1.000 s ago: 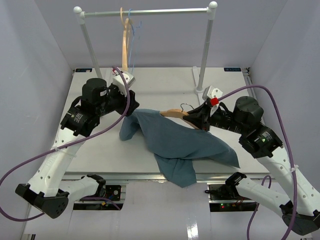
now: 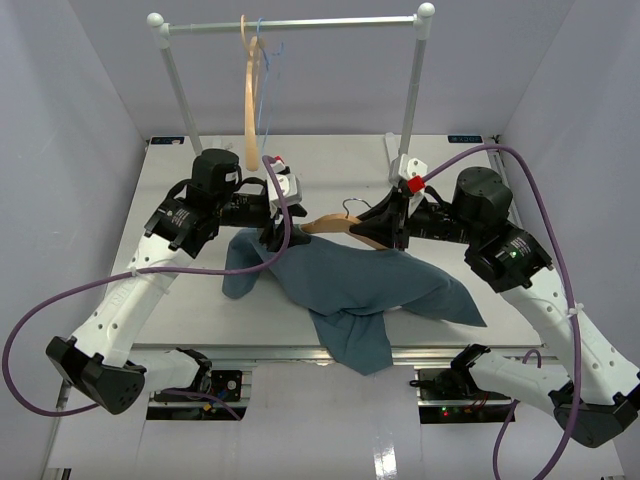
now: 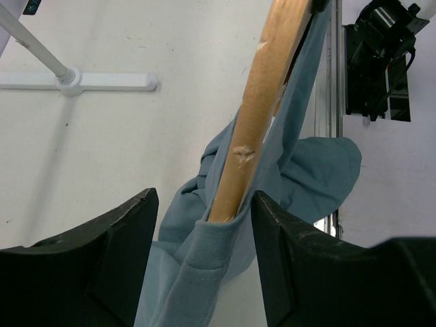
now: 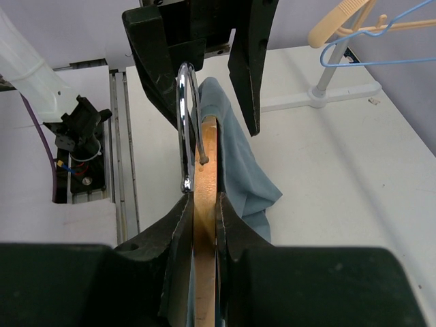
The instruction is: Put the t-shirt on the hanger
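A wooden hanger [image 2: 335, 222] [image 3: 251, 116] [image 4: 204, 266] with a metal hook lies along the grey-blue t-shirt [image 2: 355, 290] [image 3: 204, 266] [image 4: 242, 177]; its left end is inside the shirt's fabric. My right gripper [image 2: 380, 225] is shut on the hanger near its hook. My left gripper [image 2: 285, 230] stands open around that covered end, fingers either side of the cloth and wood. The shirt drapes over the table [image 2: 180, 300], a part hanging over the front edge.
A white rail [image 2: 330, 23] at the back carries wooden hangers [image 2: 250, 100] and blue hangers [image 2: 265, 90]. The table is clear behind the shirt and at both sides.
My left arm has moved right and forward to the hanger's covered end. The right gripper has shifted slightly left with the hanger, and the shirt has shifted slightly with it.
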